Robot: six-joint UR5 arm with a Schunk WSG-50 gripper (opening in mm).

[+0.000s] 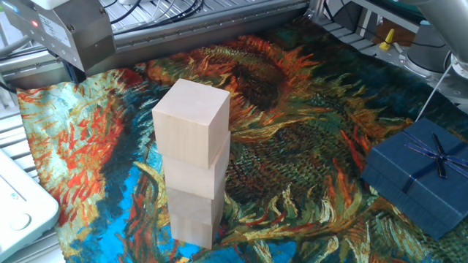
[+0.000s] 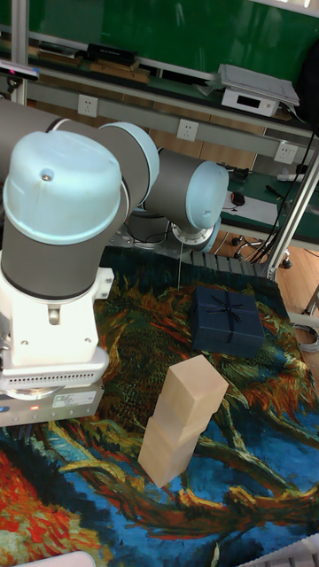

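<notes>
Several pale wooden blocks (image 1: 191,139) stand stacked in one upright tower on the patterned cloth, their edges slightly out of line. The same tower (image 2: 182,421) shows in exterior view 3, right of the arm. At the upper left of exterior view 2 is my gripper (image 1: 76,74), under its grey metal housing, well apart from the tower. Only a dark bit of finger shows below that housing, so how the fingers stand is hidden. In exterior view 3 the housing (image 2: 57,405) hangs at the left edge, and no fingertips can be made out.
A dark blue box (image 1: 420,175) with a ribbon bow sits at the right of the cloth (image 1: 307,139). A white device (image 1: 25,201) stands at the left edge. Between tower and box the cloth is bare.
</notes>
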